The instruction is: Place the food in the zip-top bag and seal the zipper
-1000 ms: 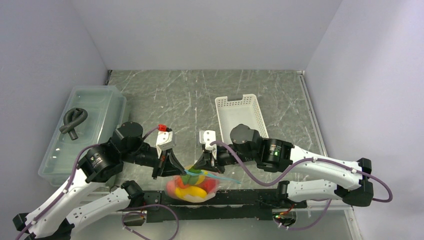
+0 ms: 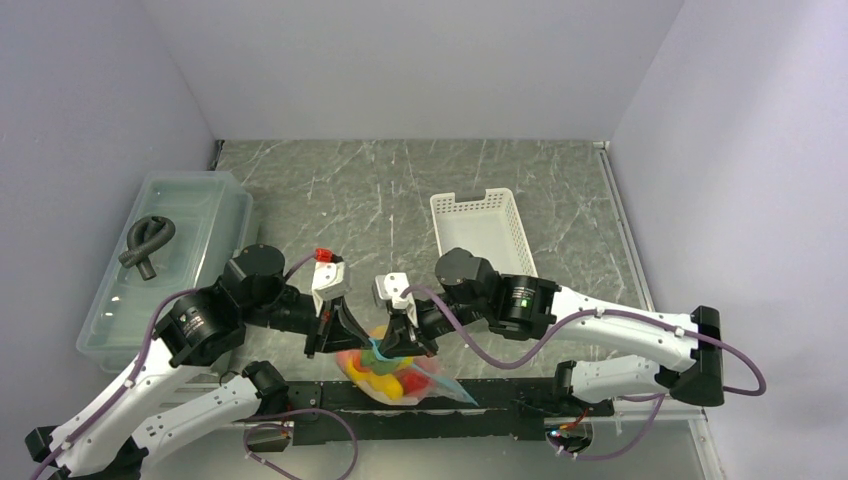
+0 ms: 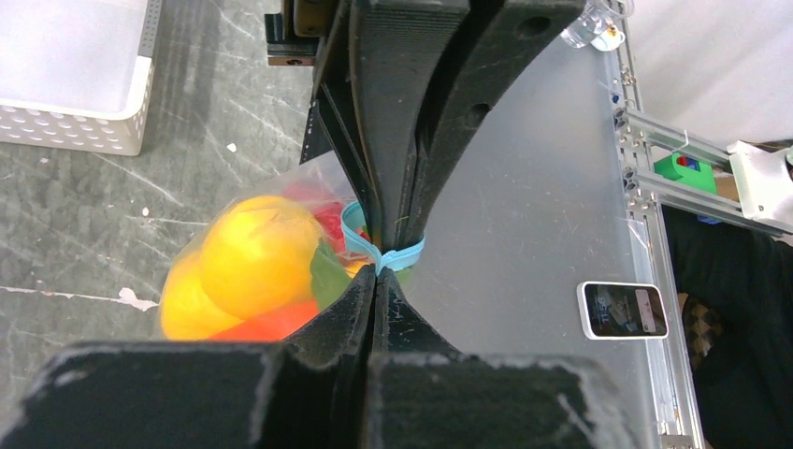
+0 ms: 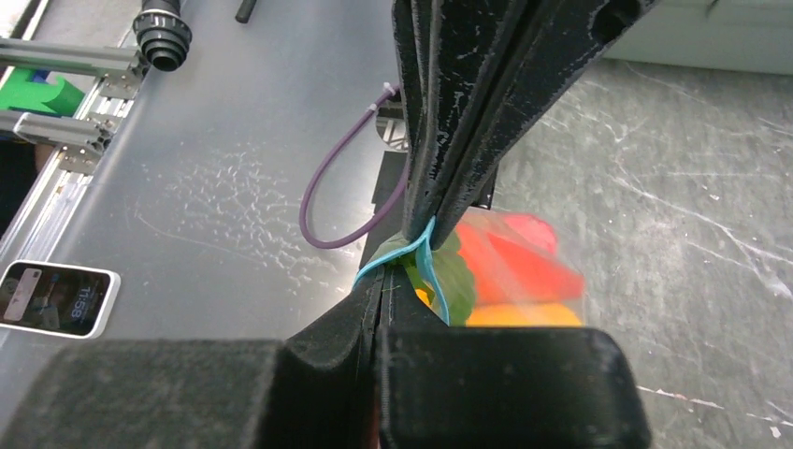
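Note:
The clear zip-top bag [image 2: 398, 382] holds colourful food, including yellow, red and green pieces, at the front edge of the worktop; yellow food [image 3: 257, 248] shows through it in the left wrist view. Its blue zipper strip [image 3: 402, 254] is pinched in the tips of my left gripper, which is shut on it. My right gripper is also shut, close beside the left one, on the same blue zipper [image 4: 430, 281]. The two fingertip pairs nearly meet along the strip, which bends between them.
A white perforated basket [image 2: 480, 225] stands empty at back right. A lidded translucent bin [image 2: 180, 260] with a coiled hose sits at the left. The back middle of the worktop is clear. A phone [image 3: 622, 310] lies beyond the front edge.
My right gripper has moved left and slightly toward the front, closer to the left gripper. The bag's right end and zipper tail now hang lower toward the front. The left arm is nearly still.

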